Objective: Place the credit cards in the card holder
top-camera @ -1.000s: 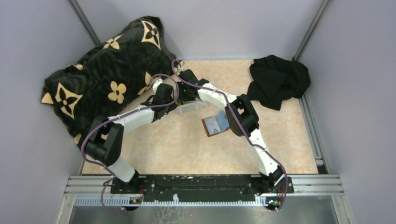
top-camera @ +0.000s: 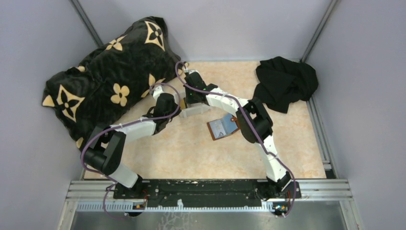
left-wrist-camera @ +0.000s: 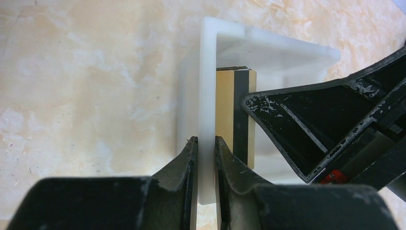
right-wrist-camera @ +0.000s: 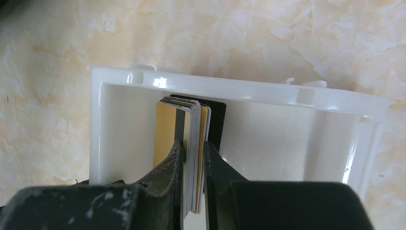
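Observation:
A stack of gold, grey and black cards (right-wrist-camera: 193, 124) stands in a white box (right-wrist-camera: 239, 88). In the right wrist view, my right gripper has its fingers apart, one on either side of several cards; whether they press on the stack cannot be told. A black card (right-wrist-camera: 216, 112) shows behind it. My left gripper is shut on the box's upright rim (left-wrist-camera: 208, 86). What looks like the card holder (top-camera: 223, 127), brown-edged with blue and pale panels, lies spread on the table, to the right of the box and nearer the front.
A dark patterned cushion (top-camera: 115, 76) fills the back left. Black cloth (top-camera: 285, 84) lies at the back right. The front middle of the table (top-camera: 191, 158) is bare. Both arms are close together over the box.
Over the last second the left gripper has shifted slightly left and toward the front, uncovering gold cards in the box. The right gripper has moved only a little. The brown card holder stays put.

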